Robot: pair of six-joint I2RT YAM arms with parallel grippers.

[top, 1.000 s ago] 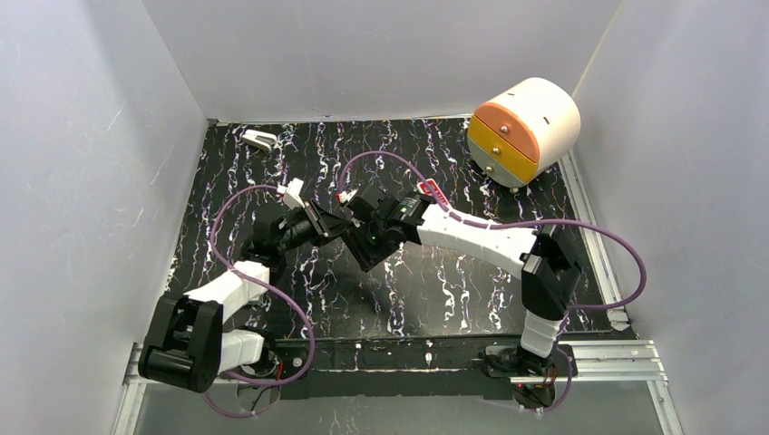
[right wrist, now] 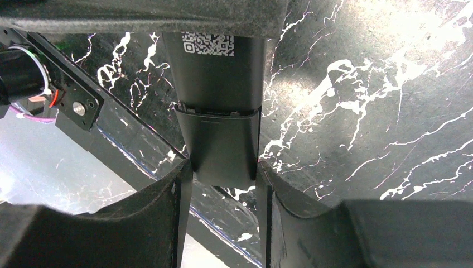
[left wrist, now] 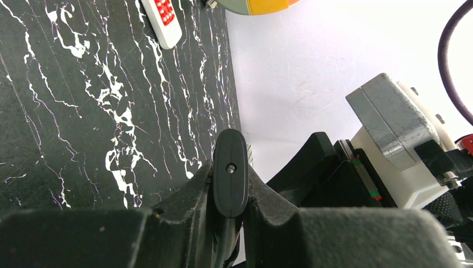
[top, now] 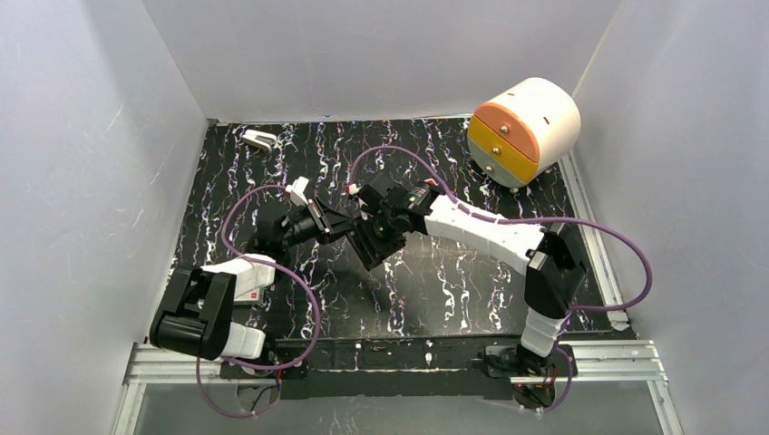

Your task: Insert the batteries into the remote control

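A black remote (right wrist: 220,145), back toward the camera with a battery cover and QR code, is between the fingers of my right gripper (top: 374,237), which is shut on it. My left gripper (top: 337,225) meets it from the left at centre of the top view, shut on something dark, apparently the remote's other end; it shows end-on between the fingers in the left wrist view. No batteries are clearly visible.
A white remote with red buttons (left wrist: 163,19) lies on the marble table (top: 453,290). A rounded drawer cabinet (top: 526,131) stands at back right, a small white object (top: 259,139) at back left. The table's front middle is clear.
Both arms have shifted slightly right in the top view, the left forearm also rising in the picture, with the grippers staying together.
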